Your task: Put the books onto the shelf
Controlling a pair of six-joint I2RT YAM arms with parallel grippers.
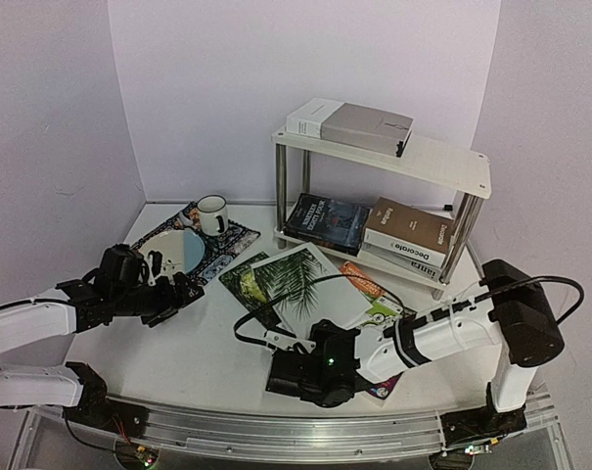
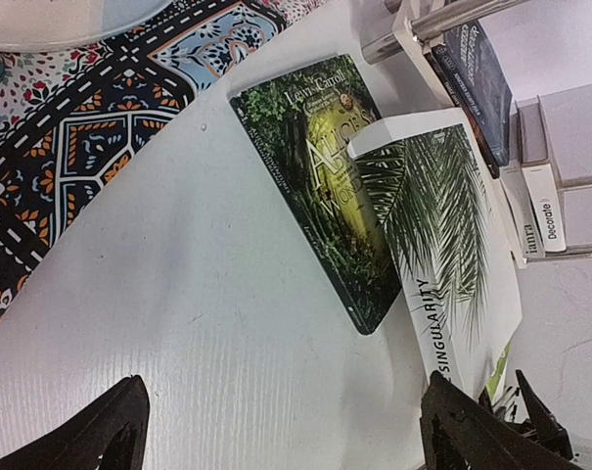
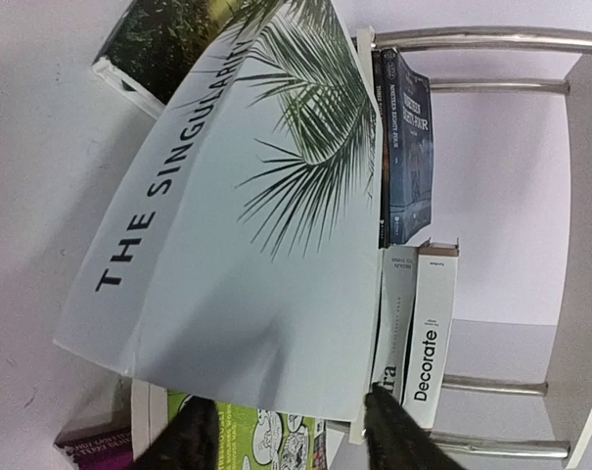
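Books lie piled on the table: The Singularity (image 1: 305, 289) (image 3: 247, 215) on top, over a green Alice book (image 2: 320, 196) and a lime-green book (image 3: 242, 441), with a purple one (image 3: 95, 446) beneath. My right gripper is low at the pile's near edge, its fingers apart at the bottom of its wrist view, blurred, with nothing visibly between them. My left gripper hangs over the left of the table, open and empty, near the placemat.
A two-tier shelf (image 1: 442, 162) at the back right holds more books on both levels. A plate (image 1: 168, 250) and mug (image 1: 212, 215) stand on a patterned placemat (image 1: 232, 255) at the left. The front-left table is clear.
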